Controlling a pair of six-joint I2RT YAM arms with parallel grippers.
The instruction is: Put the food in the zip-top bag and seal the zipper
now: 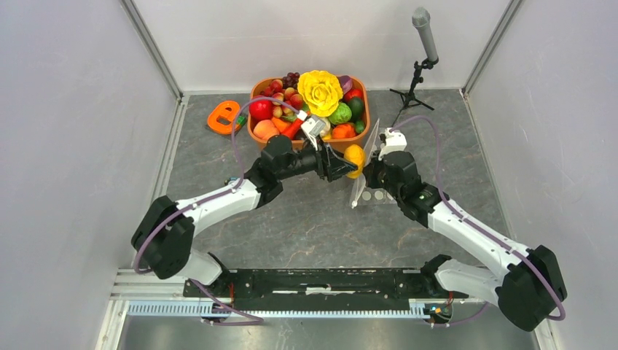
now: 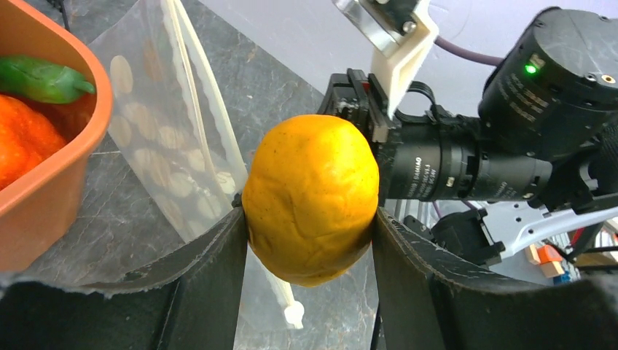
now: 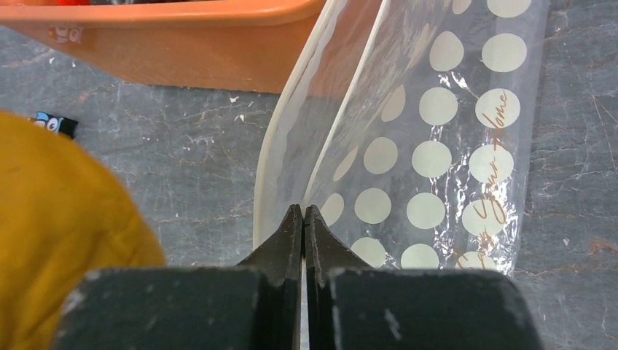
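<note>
My left gripper is shut on an orange-yellow bell pepper-like food [image 2: 310, 186], held in the air beside the zip top bag [image 2: 153, 124]. In the right wrist view that food [image 3: 65, 233] looms blurred at the left. My right gripper is shut at the bag [image 3: 488, 168], its fingertips at the pale zipper edge; the clear bag with white dots stands with its top edges slightly apart. How much film is between those fingertips is too small to tell.
An orange basket [image 1: 261, 138] of fruit and vegetables stands at the back centre. An orange cutter-like object [image 1: 218, 120] lies left of it, and a microphone stand [image 1: 415, 84] is at the back right. The front of the table [image 1: 313, 233] is clear.
</note>
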